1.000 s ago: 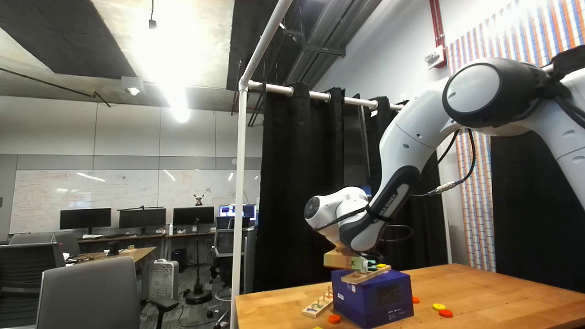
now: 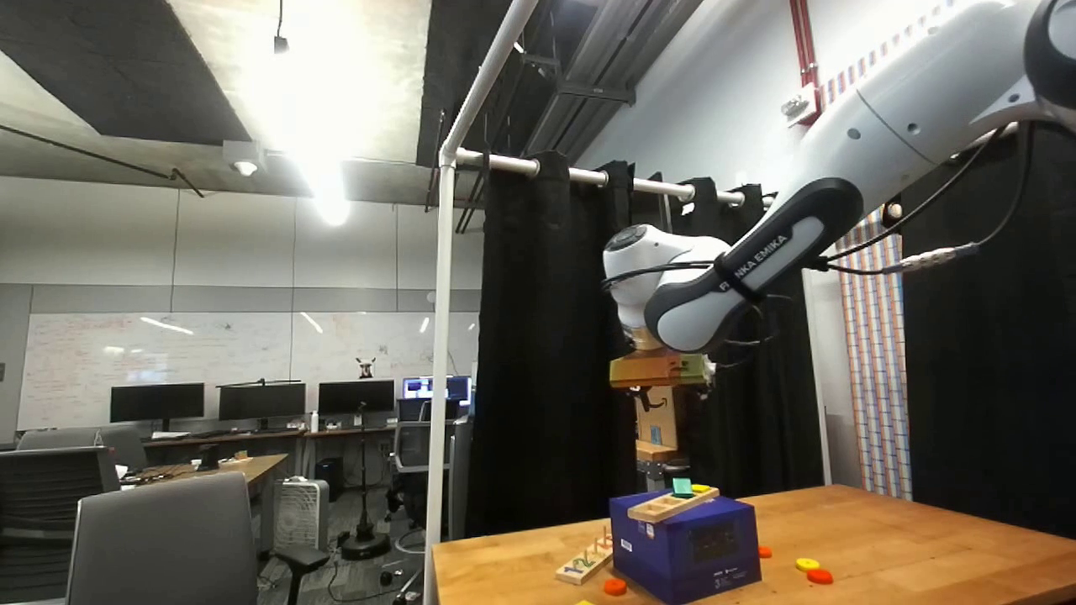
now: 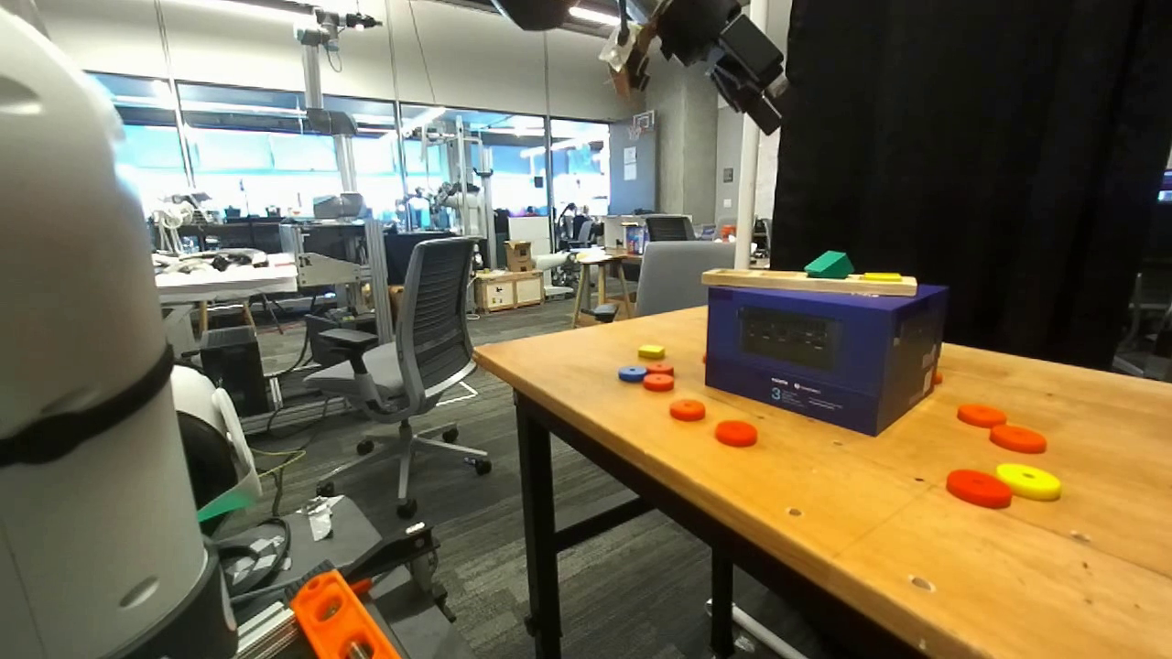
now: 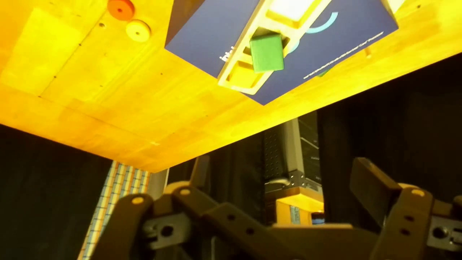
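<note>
A green block [image 4: 267,52] rests tilted on the wooden tray [image 4: 223,80], partly over one of its compartments. A flat yellow piece [image 4: 243,76] lies in the tray's end compartment, beside the green block. The tray sits across the top of a dark blue box [image 3: 820,372] on the wooden table. High above the box, my gripper is open, its fingers [image 4: 373,186] spread wide with nothing between them. Its fingertips are apart from the block and tray.
Orange discs [image 3: 736,433] and a yellow disc [image 3: 1029,481] lie scattered around the box. Exterior view 1 shows a numbered peg board [image 2: 585,561] beside the box. Tabletop [image 2: 908,534] with a few red, orange and yellow discs on it spreads to the right of it.
My arm has risen well away from the box, where the gripper was low at the tray. The green block now shows uncovered on the tray.
</note>
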